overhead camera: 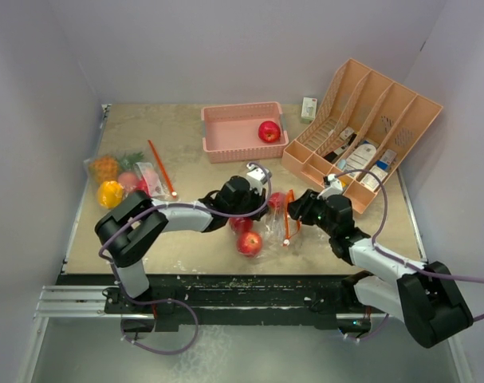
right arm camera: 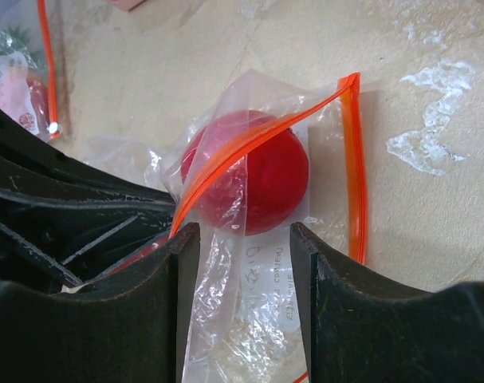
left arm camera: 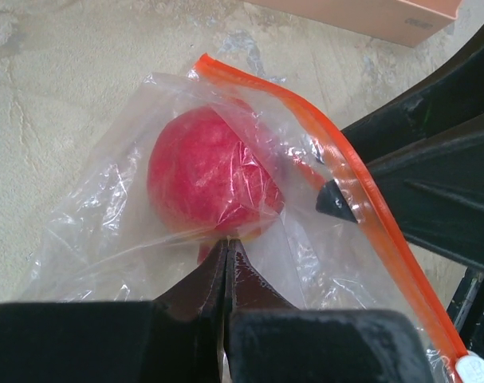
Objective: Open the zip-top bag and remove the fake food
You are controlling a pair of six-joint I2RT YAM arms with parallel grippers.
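A clear zip bag with an orange zipper (overhead camera: 288,215) lies at the table's front middle, holding red fake apples, one (overhead camera: 249,243) toward the front and another (left arm camera: 210,171) under the plastic. My left gripper is shut on the bag beside that apple; whether film is pinched between its fingertips I cannot tell. My right gripper stands open at the bag's mouth, where the zipper strips are apart around a red apple (right arm camera: 265,175).
A pink basket (overhead camera: 230,136) with a red apple sits at the back. A tan compartment organizer (overhead camera: 321,167) stands back right. Another bag of fake food (overhead camera: 110,191) lies at the left.
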